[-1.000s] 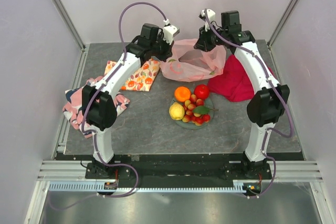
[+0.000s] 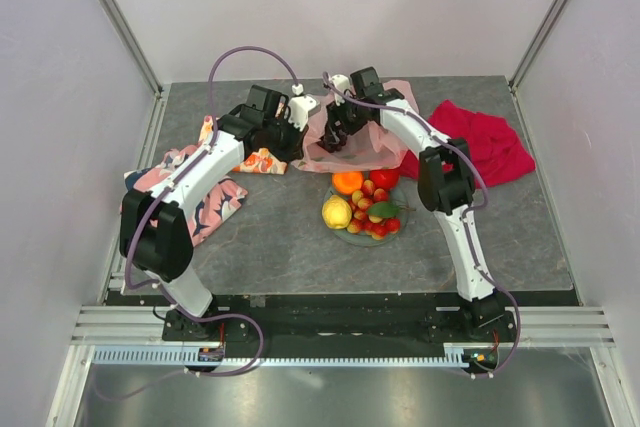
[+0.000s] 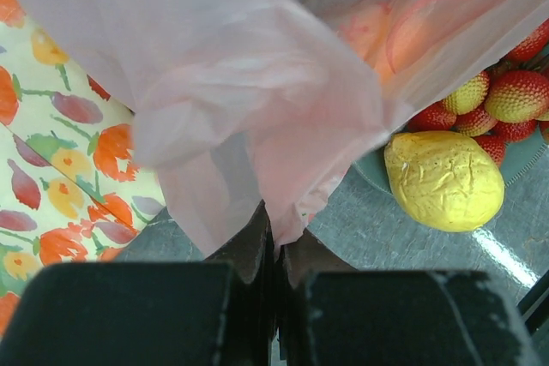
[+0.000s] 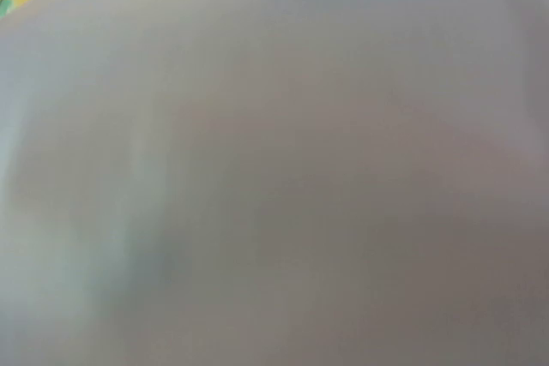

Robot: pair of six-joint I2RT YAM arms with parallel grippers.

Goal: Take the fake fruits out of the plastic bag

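Note:
The translucent pink plastic bag lies at the back middle, with dark round fruits inside. My left gripper is shut on the bag's edge at its left side; the bag's folds rise from between the fingers. My right gripper is down in the bag over the dark fruits; the right wrist view is filled by blurred plastic, so its fingers and anything between them are hidden.
A plate of fruit with a yellow pear, orange and red fruits sits before the bag. Cloths lie left and a red cloth right. The front middle is clear.
My left gripper has moved down and left with the bag's edge. My right gripper has moved left and down into the bag.

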